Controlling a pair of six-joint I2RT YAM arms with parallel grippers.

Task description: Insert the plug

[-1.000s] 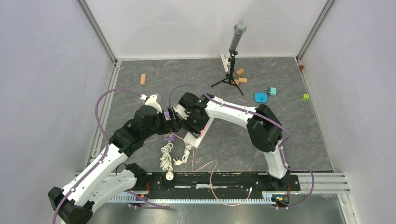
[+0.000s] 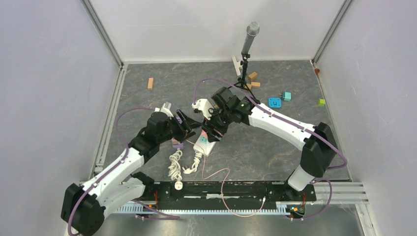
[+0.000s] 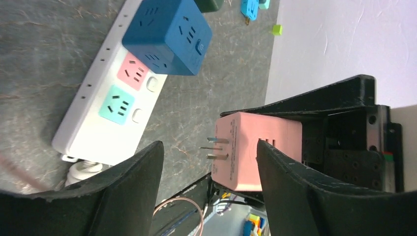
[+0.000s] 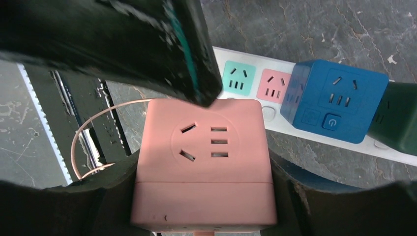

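My right gripper is shut on a pink cube plug, held above the table with its prongs pointing toward my left gripper, whose fingers stand apart with nothing between them. In the right wrist view the plug shows its socket face. Below lies the white power strip with a cyan socket, a pink socket, a blue cube and a dark green cube on it.
Coiled white cables lie at the front. A microphone stand and small wooden blocks are at the back. Small blue and teal items lie at right, with clear table around them.
My right gripper has risen and moved up-right in the top view with the pink plug. My left gripper has shifted slightly right.
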